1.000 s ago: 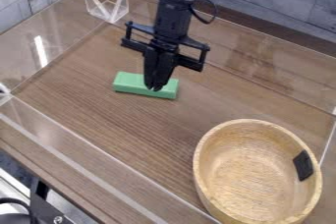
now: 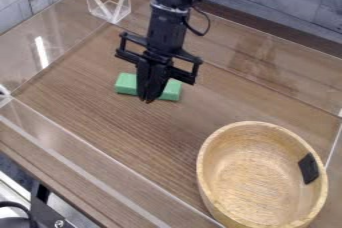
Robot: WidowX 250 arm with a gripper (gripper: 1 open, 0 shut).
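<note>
The black arm comes down from the top centre to my gripper [image 2: 144,92], whose tips are low over a green rectangular block [image 2: 166,88] lying on the wooden table. The gripper looks shut and partly hides the block; whether it touches the block I cannot tell.
A round beige bin [image 2: 261,210] with a dark patch on its side fills the lower right. The wooden table [image 2: 94,132] is mostly clear to the left and behind. Clear plastic pieces stand at the back left and left edge, and a dark cable is at the bottom left corner.
My gripper has moved slightly left and down, covering more of the green block's middle. The block and bin look unmoved.
</note>
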